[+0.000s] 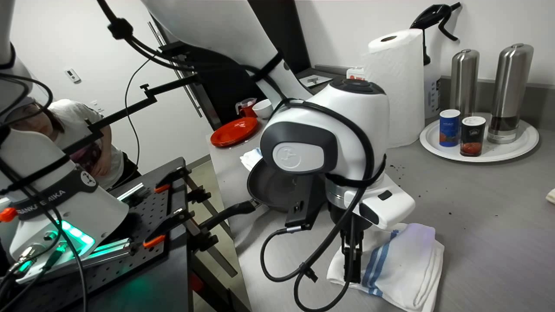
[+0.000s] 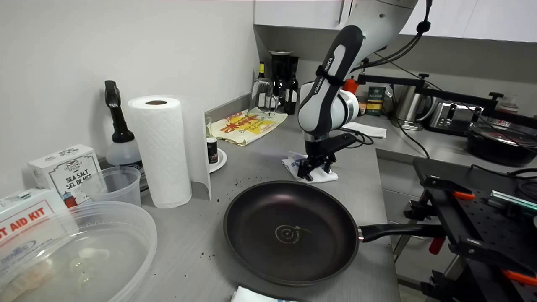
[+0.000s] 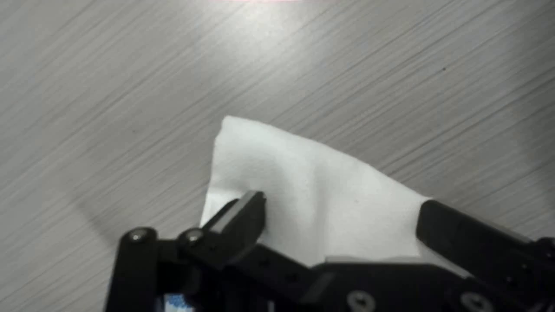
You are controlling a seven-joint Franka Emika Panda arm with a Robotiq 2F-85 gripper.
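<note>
A folded white towel (image 1: 414, 265) with blue stripes lies on the grey counter; in exterior view 2 the same towel (image 2: 322, 174) sits beyond the pan. My gripper is down at the towel, its fingers apart with white cloth showing below and between them. One finger (image 3: 244, 216) is over the cloth near its left edge, the other (image 3: 463, 229) at its right edge. Whether the fingertips touch the cloth cannot be told. In exterior view 1 the gripper (image 1: 352, 278) covers the towel's left part.
A black frying pan (image 2: 292, 234) stands close by, its handle over the counter edge. Dark crumbs (image 1: 398, 167) are scattered on the counter. A paper towel roll (image 1: 398, 88) and a white plate (image 1: 478, 153) with shakers and mills stand along the wall.
</note>
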